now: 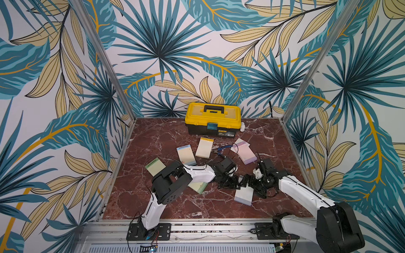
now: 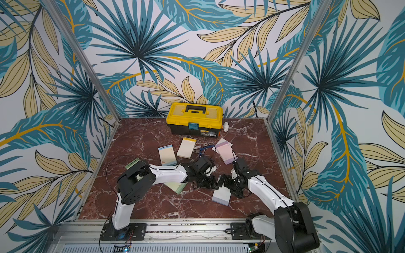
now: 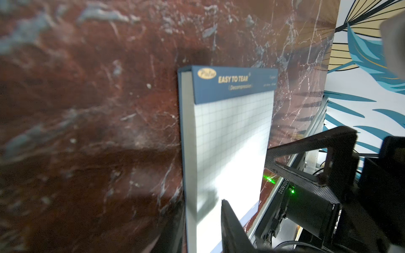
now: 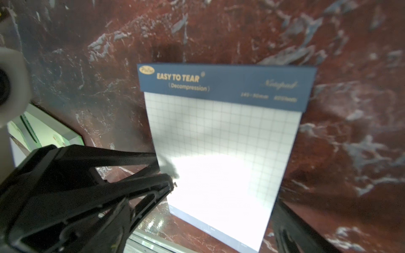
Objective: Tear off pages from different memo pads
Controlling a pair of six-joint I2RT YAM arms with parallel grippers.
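Observation:
A blue-banded grid memo pad (image 1: 243, 196) lies near the front right, marked "EASY TO TEAR" (image 4: 227, 126). My left gripper is low beside the pad's near part, fingertips part open, with nothing visibly held; where they touch is unclear. My right gripper (image 2: 232, 189) hangs over the pad's right side, open; in the right wrist view its fingers straddle the pad's lower part from above. Other pads lie around: green (image 1: 154, 167), blue-topped cream (image 1: 186, 155), yellow-topped (image 1: 204, 147), pink (image 1: 246, 154), and a green one partly under my left arm (image 1: 198, 187).
A yellow toolbox (image 1: 213, 118) stands at the back with a small white bottle (image 2: 225, 126) beside it. A blue-handled tool (image 2: 204, 148) lies among the pads. Both arms are close together at the front right. The back left of the table is clear.

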